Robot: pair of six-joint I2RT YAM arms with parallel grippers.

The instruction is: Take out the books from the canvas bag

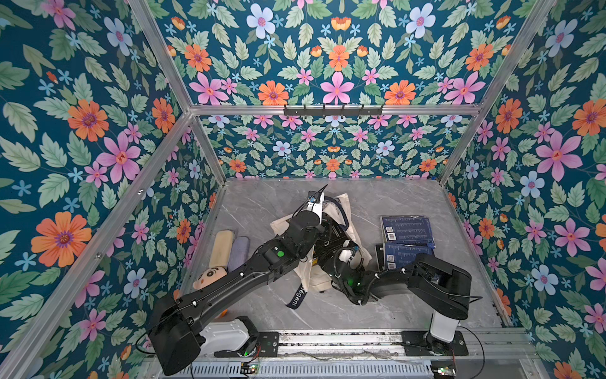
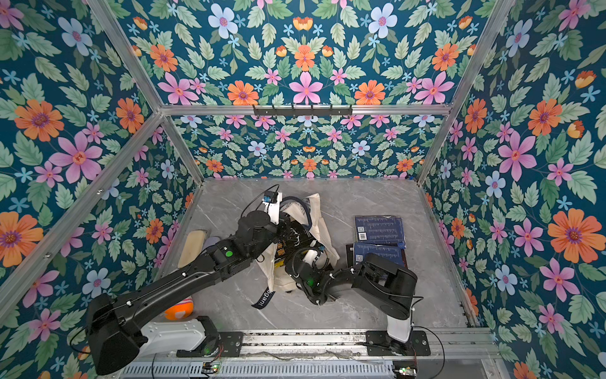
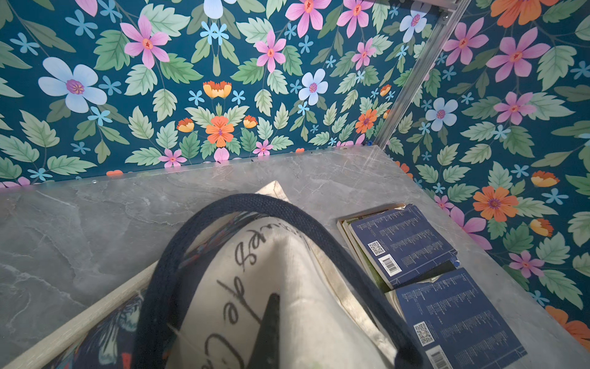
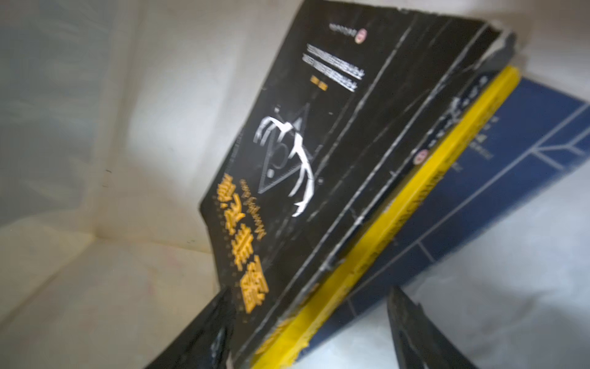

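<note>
The cream canvas bag (image 1: 281, 227) lies mid-table with its dark navy strap (image 3: 233, 203) arched in the left wrist view. My left gripper is at the bag's top, its fingers hidden in the top views; nothing clearly shows held. Inside the bag, the right wrist view shows a black book (image 4: 319, 135), a yellow-edged book (image 4: 393, 209) and a blue book (image 4: 467, 184) leaning together. My right gripper is inside the bag with its fingers apart, either side of the books' lower end, not visibly gripping them.
Blue books (image 1: 407, 255) lie in piles to the right of the bag. A cream cylinder (image 1: 221, 246), a doll's head (image 1: 208, 276) and an orange item (image 2: 178, 308) sit at the left. The back corners of the table are clear.
</note>
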